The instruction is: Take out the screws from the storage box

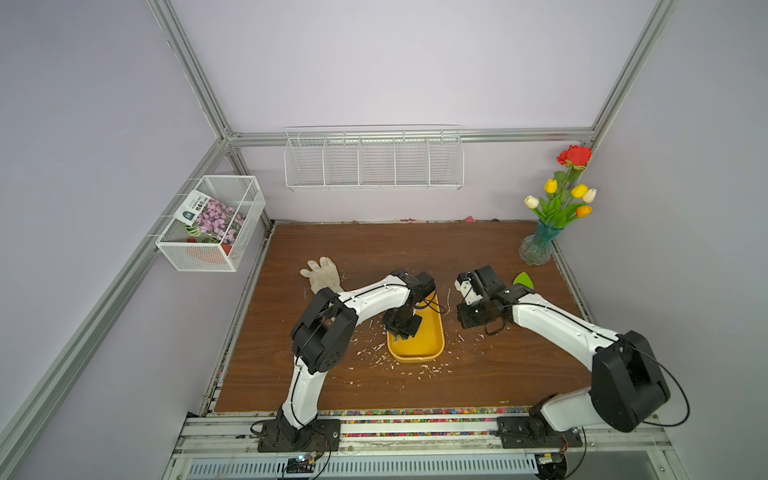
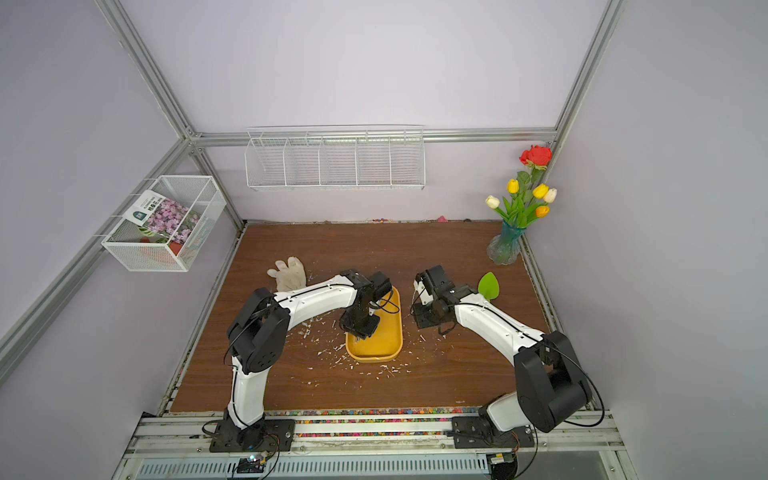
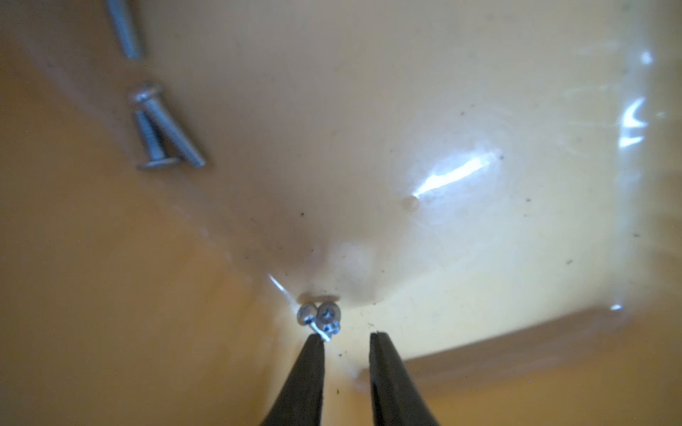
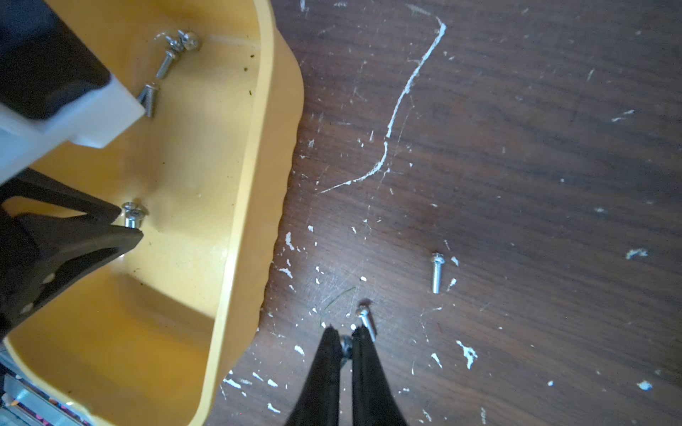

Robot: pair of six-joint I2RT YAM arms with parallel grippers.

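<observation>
The storage box is a yellow tray [image 1: 432,342] in the middle of the table. My left gripper reaches down into it with its fingers parted. Just beyond those fingertips, a small cluster of screws [image 3: 327,314] lies on the box floor along the wall. A pair of crossed screws [image 3: 169,129] lies farther along the same wall, with another screw [image 3: 125,29] past it. Over the table to the right of the box, my right gripper is shut on a small silver screw [image 4: 346,346], mostly hidden by the fingers. Loose screws [image 4: 437,272] lie on the wood.
White flakes [image 4: 464,353] are scattered around the box. A glove [image 1: 323,276] lies behind the left arm, and a green leaf [image 2: 489,285] and a flower vase [image 1: 537,246] stand at the right. The table's back strip has a small pink-red bit on it, toward the right.
</observation>
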